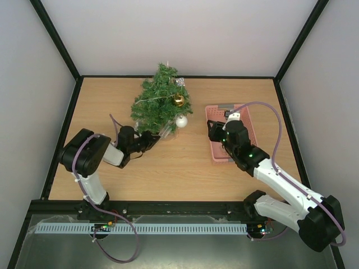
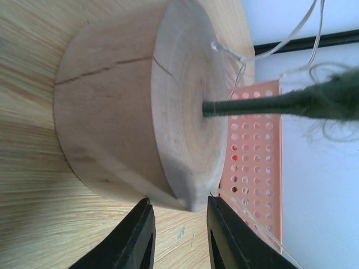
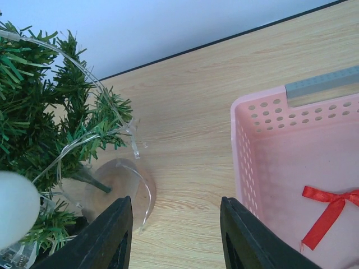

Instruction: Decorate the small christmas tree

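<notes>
The small Christmas tree (image 1: 160, 103) carries a gold ball (image 1: 178, 100), a white ball (image 1: 181, 121) and a silver ornament (image 1: 180, 82). My left gripper (image 1: 158, 135) is at its foot, nearly shut beside the wooden base (image 2: 112, 106), whose lower rim meets the fingertips in the left wrist view. My right gripper is part open above the table beside the pink basket (image 3: 244, 162), with nothing visible between its fingers. A red ribbon bow (image 3: 328, 207) lies inside the basket. The white ball looms at the left of the right wrist view.
Bare table (image 1: 168, 174) lies in front of the tree and between it and the basket. Walls stand at the back and both sides.
</notes>
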